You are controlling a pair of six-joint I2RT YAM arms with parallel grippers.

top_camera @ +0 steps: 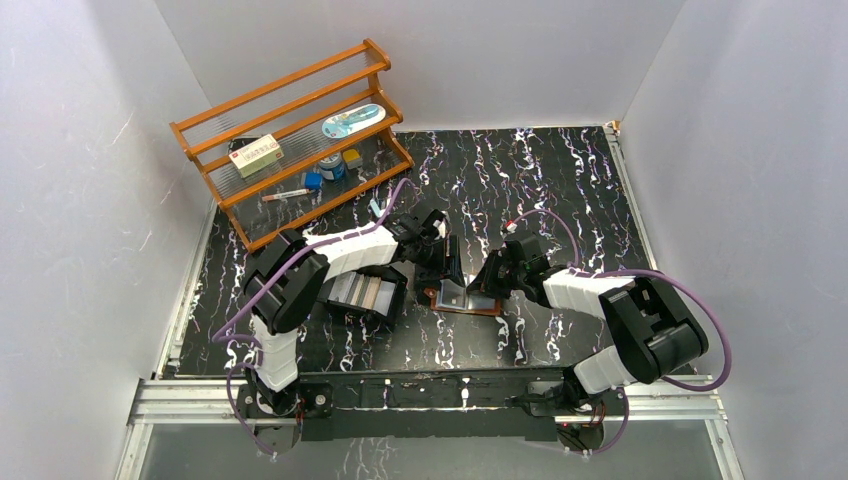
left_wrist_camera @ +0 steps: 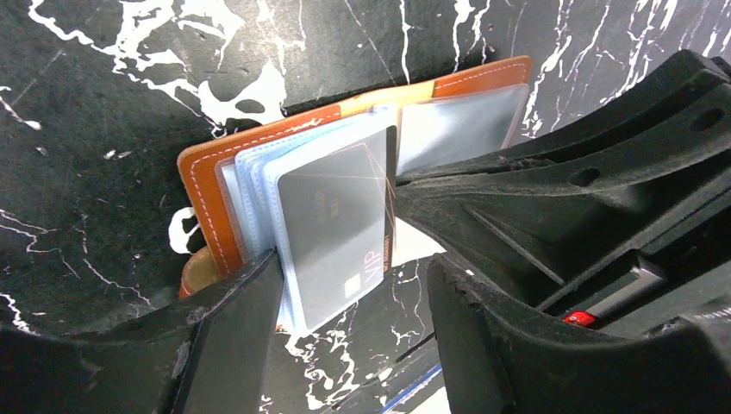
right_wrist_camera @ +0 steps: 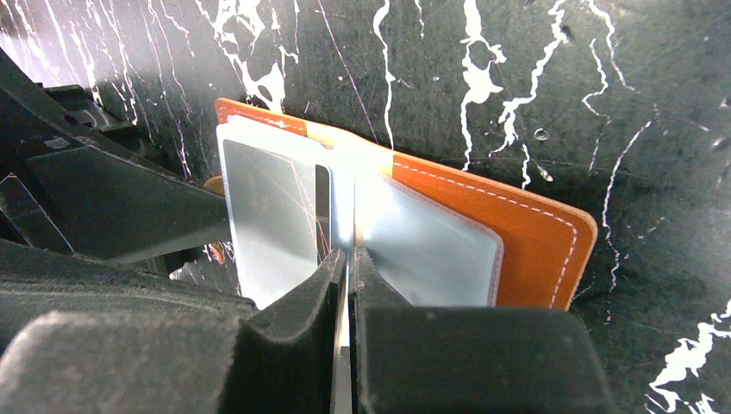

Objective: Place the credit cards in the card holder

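Note:
The brown leather card holder (left_wrist_camera: pixel 207 194) lies open on the dark marbled table, with clear plastic sleeves on both sides. A grey card (left_wrist_camera: pixel 332 224) with thin copper lines lies flat in the raised left-hand sleeve, a dark strip showing along its side by the fold. Over this sleeve my left gripper is open, its fingers on either side of the card and apart from each other. My right gripper is shut on the edge of the plastic sleeve near the fold; its fingers hide how much is pinched. The right-hand sleeve (right_wrist_camera: pixel 431 241) looks empty.
A black box (top_camera: pixel 392 318) with several cards (top_camera: pixel 362 292) stands left of the holder, under the left arm. At the back left is a wooden rack (top_camera: pixel 290 100) with small goods. Table space (top_camera: pixel 560 175) behind and right of the holder is clear.

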